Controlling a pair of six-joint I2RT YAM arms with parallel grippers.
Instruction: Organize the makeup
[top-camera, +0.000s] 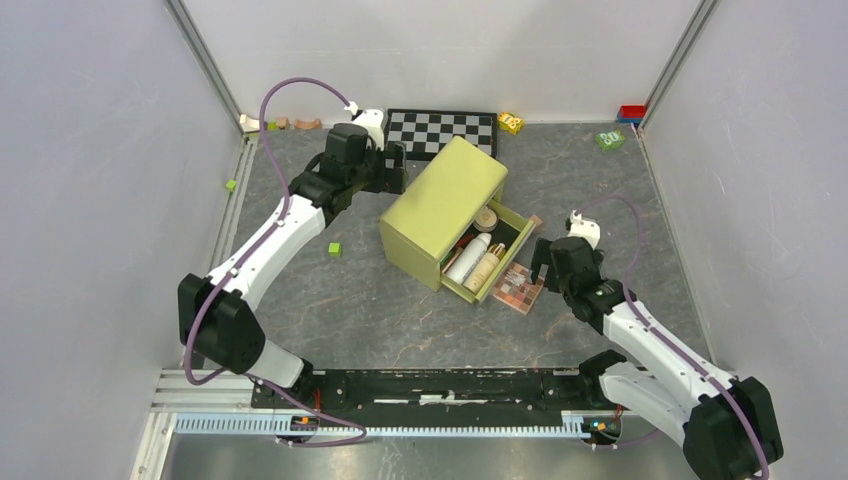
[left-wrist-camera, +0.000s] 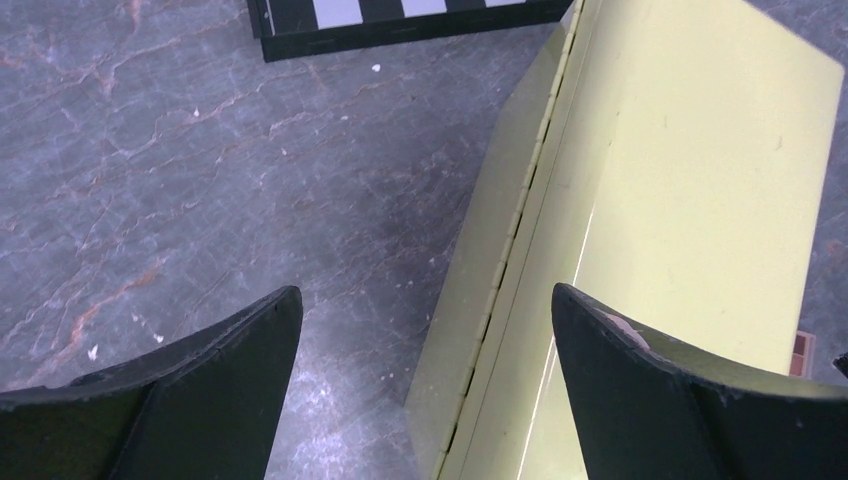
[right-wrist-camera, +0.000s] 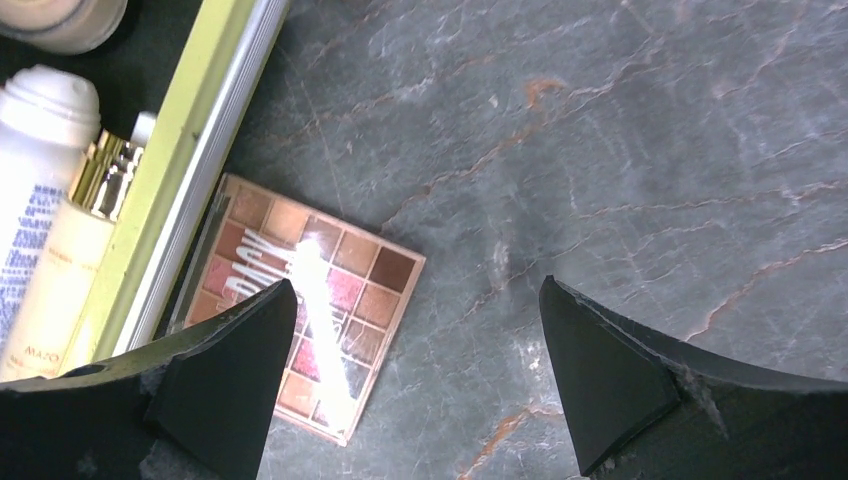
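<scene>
A pale green cabinet stands mid-table with its drawer pulled out. Inside lie a white bottle, a cream bottle, gold-capped tubes and a round container. An eyeshadow palette lies flat on the table beside the drawer's front. My open right gripper is over the palette and the bare table to its right, with nothing held. My open left gripper hangs at the cabinet's upper left edge, empty.
A checkered board lies behind the cabinet. Small blocks, including a yellow one and a green one, sit around the table. Bare floor space is at right and front left.
</scene>
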